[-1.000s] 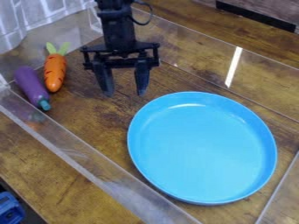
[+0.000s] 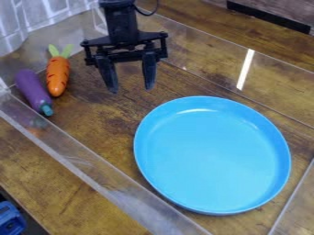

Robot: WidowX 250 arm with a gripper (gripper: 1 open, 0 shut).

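Observation:
The black gripper (image 2: 128,75) hangs at the top centre with its two fingers spread apart and pointing down, nothing visible between them. To its left lie an orange toy carrot (image 2: 57,73) with green leaves and a purple toy eggplant (image 2: 33,92). A large blue plate (image 2: 211,154) rests on the wooden surface to the lower right of the gripper.
Clear plastic walls border the wooden tray (image 2: 86,165) on the left and right. A small blue object (image 2: 9,218) shows at the lower left corner. The back right and lower left of the wood are clear.
The gripper has risen and moved slightly back, away from the blue plate. The carrot, eggplant and plate have not moved.

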